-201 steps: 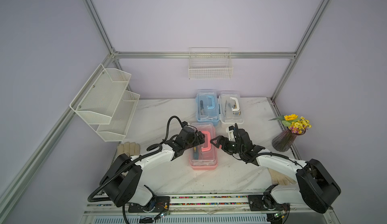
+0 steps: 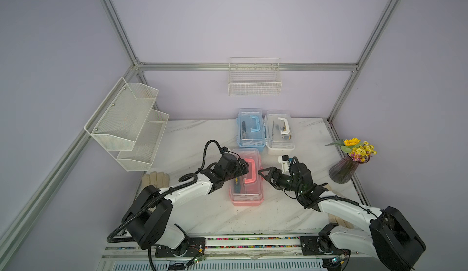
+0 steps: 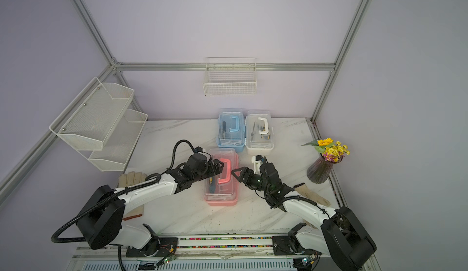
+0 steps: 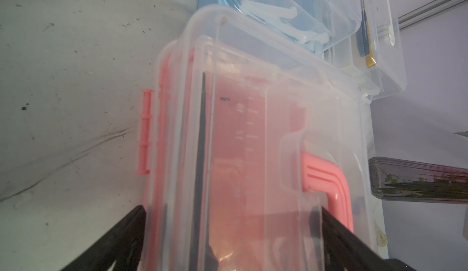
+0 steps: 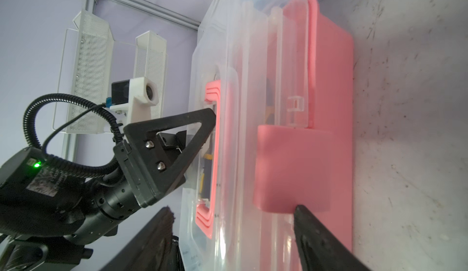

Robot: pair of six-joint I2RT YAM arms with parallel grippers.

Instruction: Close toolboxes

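Note:
The pink toolbox (image 2: 243, 193) stands mid-table, its clear lid (image 4: 243, 100) down over the pink base (image 5: 336, 75). A pink handle (image 4: 334, 188) lies on the lid. Over the lid's left part, my left gripper (image 2: 244, 166) hangs open with that part between its fingers; its black fingertip (image 5: 207, 117) shows close to the lid. At the right side, my right gripper is open, facing the wide pink latch (image 5: 292, 168), one finger near the latch's lower edge. The latch overlaps the lid's rim; whether it is snapped I cannot tell.
Behind stand a blue toolbox (image 2: 251, 127) and a white toolbox (image 2: 278, 134), both lids down. A flower vase (image 2: 343, 168) is at the far right, gloves (image 2: 156, 179) at the left. The front of the table is clear.
My right gripper has shifted slightly right, away from the pink toolbox, with its wrist turned and its fingers spread wider. The left arm and the toolboxes have hardly moved.

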